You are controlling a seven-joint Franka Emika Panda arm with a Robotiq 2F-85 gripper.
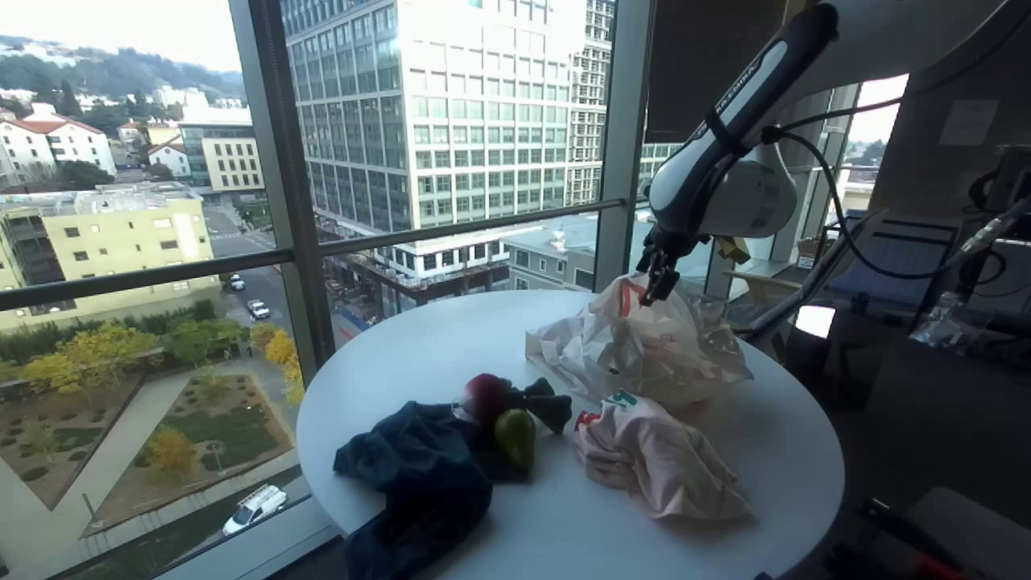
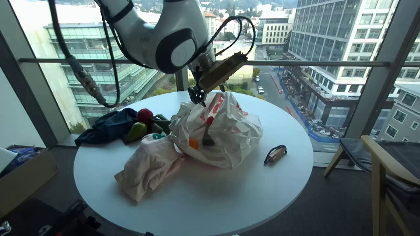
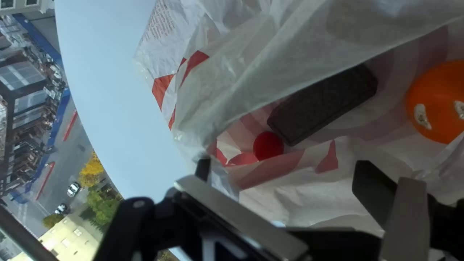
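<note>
My gripper is open, its fingers spread above the mouth of a white plastic bag (image 2: 236, 137) with red print. Nothing solid shows between the fingers in the wrist view, only part of the bag below them. Inside the bag lie a dark block (image 3: 324, 104), a small red ball (image 3: 268, 145) and an orange fruit (image 3: 439, 102). From exterior view 1, the gripper (image 1: 659, 279) appears at the bag's upper edge; whether it touches the plastic cannot be told.
A pink cloth (image 1: 667, 459) lies in front of the bag. Beyond it are a dark blue cloth (image 1: 416, 464), a red fruit (image 1: 485, 396), a green pear (image 1: 515, 435) and dark green pieces (image 1: 548, 406). A small corded item (image 2: 276, 154) rests on otherwise clear table (image 2: 220, 196).
</note>
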